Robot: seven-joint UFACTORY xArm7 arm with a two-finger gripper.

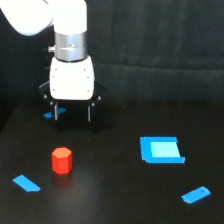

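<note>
A red hexagonal block [62, 161] stands on the black table at the front left. Above and behind it hangs my white gripper [72, 112], pointing down. Its two fingers are spread wide, and only dark background and a bit of blue tape show between them. A clear gap separates the fingertips from the block. To the right lies a pale square with a blue border [161, 149], flat on the table with nothing on it.
Blue tape strips mark the table at the front left [26, 184], at the front right [196, 195] and behind the gripper. Between the block and the bordered square the surface is clear. Dark curtains hang at the back.
</note>
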